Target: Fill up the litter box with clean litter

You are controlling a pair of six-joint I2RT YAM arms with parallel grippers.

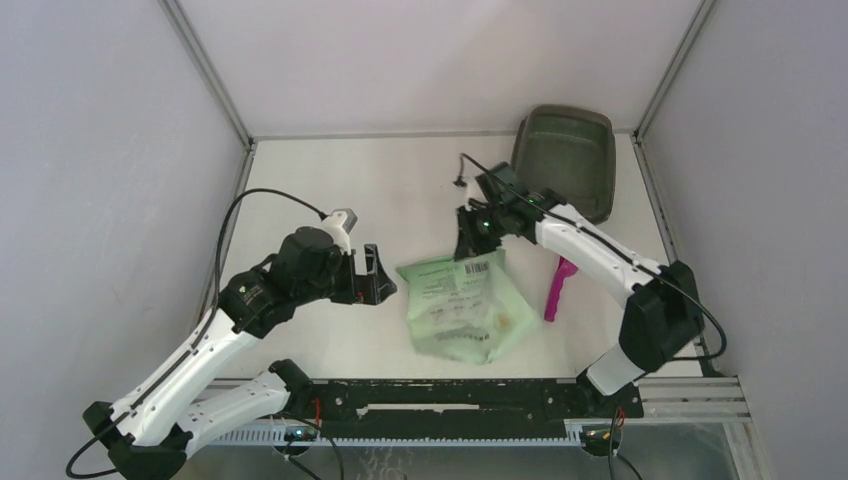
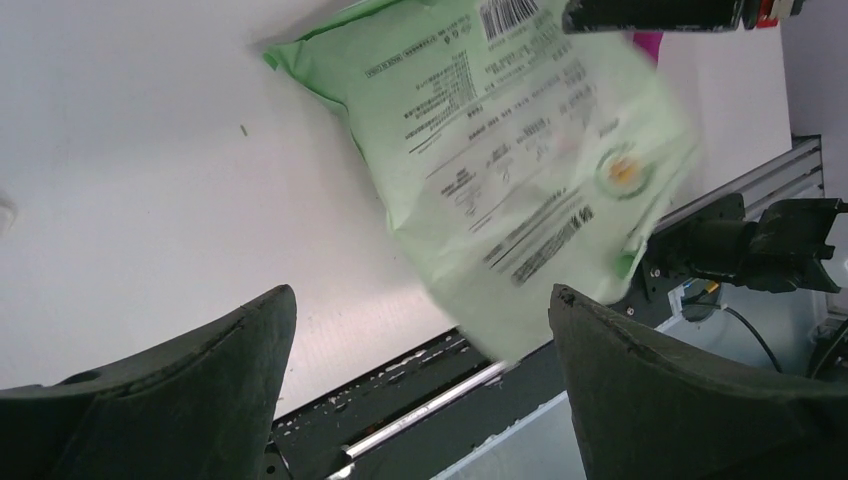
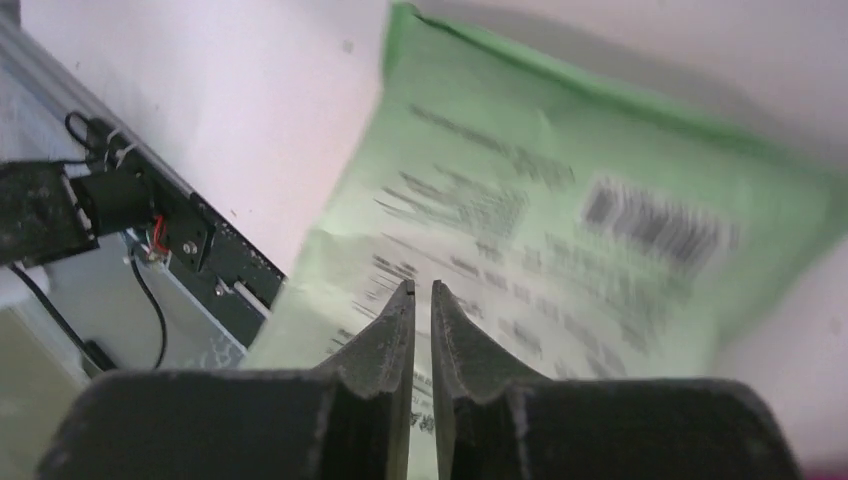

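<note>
The pale green litter bag (image 1: 455, 310), printed side up, lies in the middle front of the table. Its lower right part is blurred and looks raised in the left wrist view. My right gripper (image 1: 461, 255) is over the bag's top edge by the barcode. Its fingers (image 3: 400, 350) are nearly together in the right wrist view; it holds nothing, and the bag is loose beneath them. My left gripper (image 1: 384, 275) stands open and empty left of the bag, its fingers (image 2: 215, 370) wide apart. The dark green litter box (image 1: 563, 112) is at the back right.
A magenta scoop (image 1: 556, 290) lies right of the bag, partly under the right arm. The right arm crosses in front of the box's near left corner. The left and back of the table (image 1: 350, 180) are otherwise clear.
</note>
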